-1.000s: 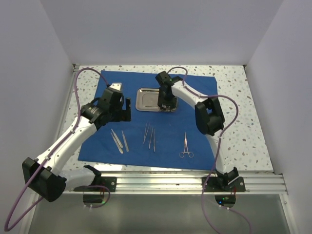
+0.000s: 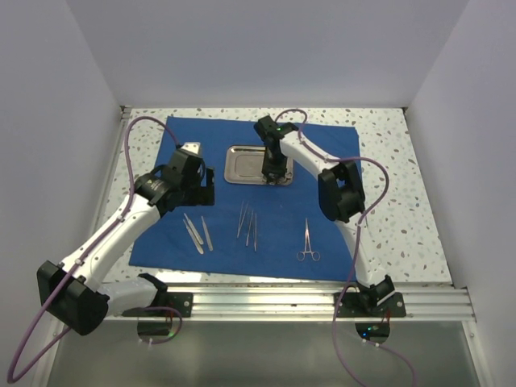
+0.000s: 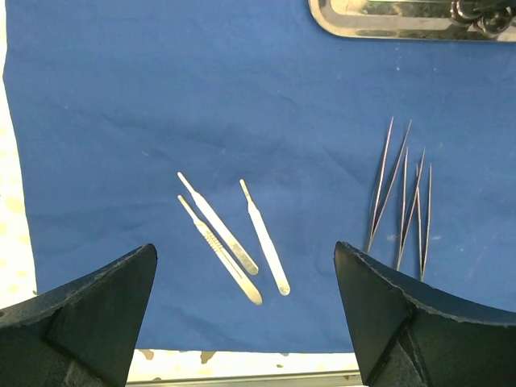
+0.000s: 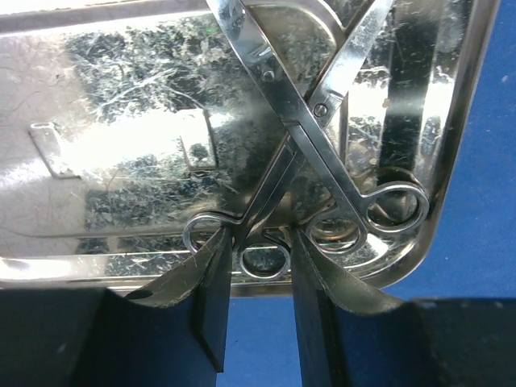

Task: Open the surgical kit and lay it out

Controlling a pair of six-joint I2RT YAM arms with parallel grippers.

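Observation:
The metal tray (image 2: pixel 244 165) lies on the blue cloth at the back. Inside it are crossed ring-handled steel instruments (image 4: pixel 318 109), with several finger rings along the front edge. Over these handles my right gripper points down, part open, its fingertips on either side of a ring (image 4: pixel 264 260); whether they touch it I cannot tell. My left gripper stands wide open above the cloth, nothing between its fingers. Below it lie three scalpel handles (image 3: pixel 264 246). Several tweezers (image 3: pixel 389 181) lie front-centre, and one pair of scissors-like forceps (image 2: pixel 307 242) front-right.
The blue cloth (image 2: pixel 282 230) is bare between the tweezers and the forceps, and along its right side. A speckled white table (image 2: pixel 403 218) shows around it. Grey walls stand left, right and behind.
The right gripper has shifted slightly left over the tray's handles, and its fingers look narrower. The left arm has drifted a little to the left. The laid-out instruments have stayed put.

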